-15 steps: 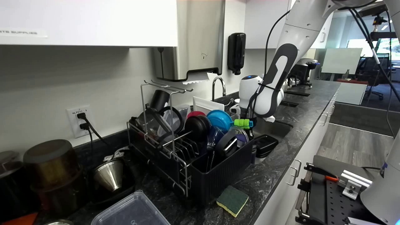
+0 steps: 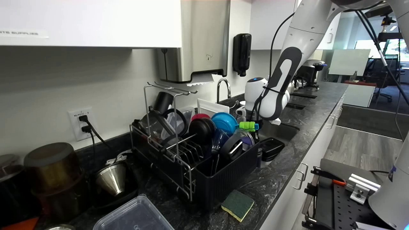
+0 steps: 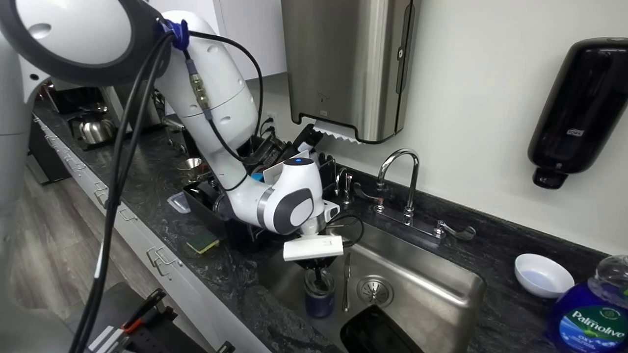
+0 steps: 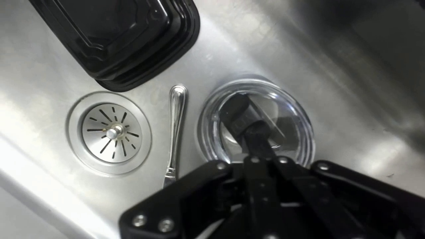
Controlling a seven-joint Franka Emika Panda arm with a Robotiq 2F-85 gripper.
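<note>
A round cup with a clear rim and dark blue sides point(image 3: 319, 303) stands upright in the steel sink. My gripper point(image 3: 319, 281) points down at its mouth. From the wrist camera, the black fingers of my gripper are shut together over the opening of the cup point(image 4: 304, 119), with nothing visible between them. The tips appear to lie within the rim; how deep they reach, or whether they touch the cup, I cannot tell. In exterior view 1 the rack and counter mostly hide the gripper.
Beside the cup lies a metal utensil point(image 4: 175, 123), near the drain point(image 4: 113, 133). A black container point(image 4: 119, 36) occupies another part of the sink. The faucet point(image 3: 410, 176) rises behind. A full dish rack point(image 2: 230, 178) and a sponge point(image 2: 238, 203) are on the counter.
The arm has shifted only very slightly in exterior view 1. The rack, sponge and other counter items have stayed put.
</note>
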